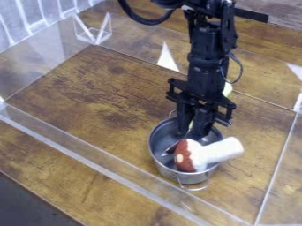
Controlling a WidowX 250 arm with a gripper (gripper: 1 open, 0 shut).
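My black gripper (192,129) reaches down into a steel pot (165,154) on the wooden table. Its fingertips are inside the pot, so what is between them is hidden. A red-and-white cylindrical object (207,154) lies in the pot's front right and sticks out over the rim. A small pale yellow-green piece shows behind the arm on the right.
The wooden table (88,97) is mostly clear to the left. Clear plastic walls cross the front and right side. A white wire rack (94,31) stands at the back left, with white triangular pieces behind the arm.
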